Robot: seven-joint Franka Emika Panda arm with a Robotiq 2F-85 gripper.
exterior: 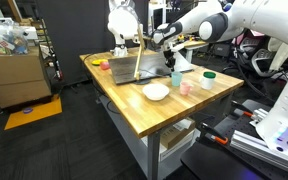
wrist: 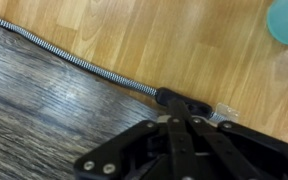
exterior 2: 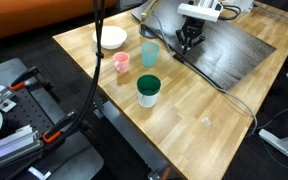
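Note:
My gripper is shut, and nothing clear shows between its fingers. It points down near the edge of a dark wood-grain board (exterior 2: 234, 48) on the table. In the wrist view, a thin ribbed metal rod or hose (wrist: 69, 57) runs along that edge and ends in a black piece (wrist: 182, 102) right at the fingertips. Whether they touch it I cannot tell. A teal cup (exterior 2: 149, 54) stands on the light wood close by, apart from the gripper; part of it shows at the wrist view's top right (wrist: 287, 18).
A pink cup (exterior 2: 122, 62), a white cup with a green inside (exterior 2: 148, 92) and a white bowl (exterior 2: 111, 38) stand near the teal cup. A grey cable (exterior 2: 242, 98) curves over the table. Bare wood (exterior 2: 199, 130) lies at the front right.

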